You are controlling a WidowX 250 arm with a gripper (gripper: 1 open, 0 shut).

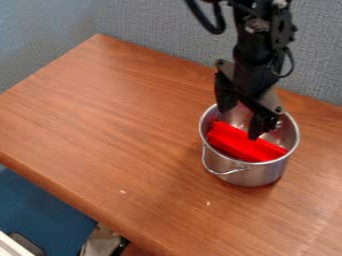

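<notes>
A metal pot point(241, 171) with a wire handle stands on the right part of the wooden table. A red elongated object point(243, 145) lies inside it. My black gripper point(247, 115) is lowered into the pot's upper part, open, its fingertips just above or beside the red object; whether they touch it I cannot tell.
The left and middle of the table are clear. A grey textured wall stands behind it. The table's front-left edge drops to a blue surface, with a white object and clutter at the lower left.
</notes>
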